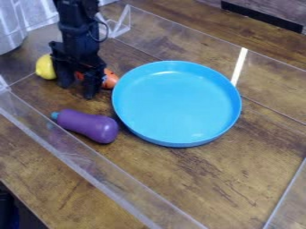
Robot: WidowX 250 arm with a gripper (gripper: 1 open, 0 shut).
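Observation:
My black gripper [79, 70] is low at the upper left, open, over a yellow object [46, 66] and an orange-red object [110, 80], both partly hidden by it. A blue plate [177, 103] lies at the centre right. A purple eggplant-like object [86, 126] lies below the gripper, to the left of the plate. Whether anything sits between the fingers is hard to see.
Clear plastic walls border the wooden surface [198, 183]. A pale container [9, 25] stands at the top left edge. The wood below and right of the plate is clear.

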